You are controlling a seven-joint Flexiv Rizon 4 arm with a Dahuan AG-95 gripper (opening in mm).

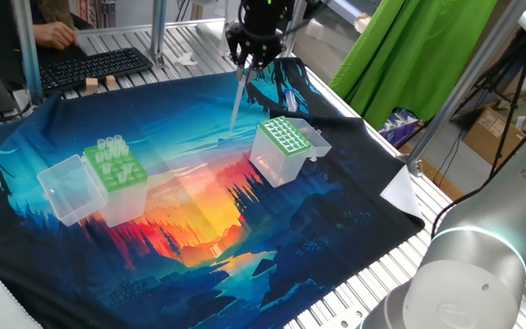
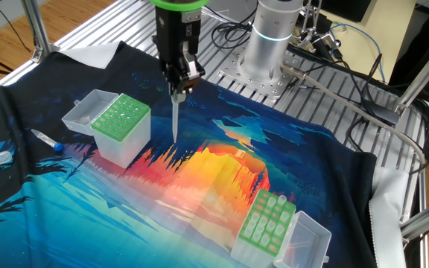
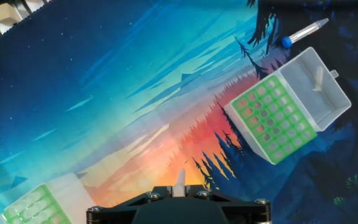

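Observation:
My gripper is shut on a long, thin translucent pipette tip, which hangs nearly upright with its point down. In the wrist view the tip stands out between the fingers. It is over the cloth, apart from both boxes. One clear box with a green top grid shows no tips standing in it. The other box, also with a green grid, carries several clear tips sticking up. Both lids are folded open. The lower-left of the wrist view shows only part of this second box.
A blue-capped tube lies on the patterned cloth near the tipless box. The open lids reach out sideways. Cloth between the boxes is bare. A keyboard and a person's hand are at the table's far edge.

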